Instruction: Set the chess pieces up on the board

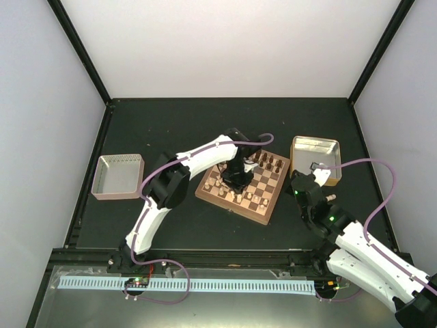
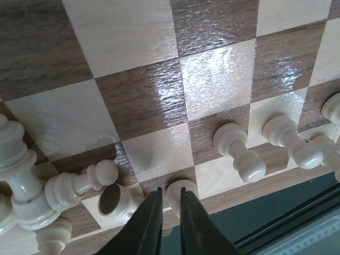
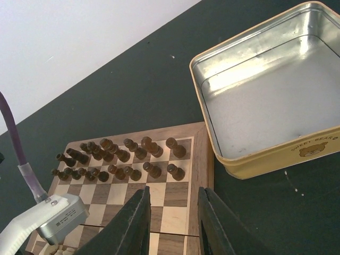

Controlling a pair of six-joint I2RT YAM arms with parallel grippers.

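Note:
On the wooden chessboard (image 1: 270, 198), white pieces occupy the near side and dark pieces (image 3: 178, 172) stand at the far side. In the left wrist view, a white pawn (image 2: 247, 167) and others stand on the right, while a white king-like piece (image 2: 26, 196) and a small pawn (image 2: 79, 183) crowd the lower left beside a short hollow-topped piece (image 2: 111, 201). My left gripper is low over the board, fingertips part open at a white piece (image 2: 180, 188), partly hidden by them. My right gripper hangs part open right of the board, nothing between its fingers.
A cream metal box (image 3: 281, 149) sits empty right of the board. A pink basket (image 1: 117, 195) lies to the left. The dark tabletop (image 1: 171, 116) is clear behind, and walls border the sides.

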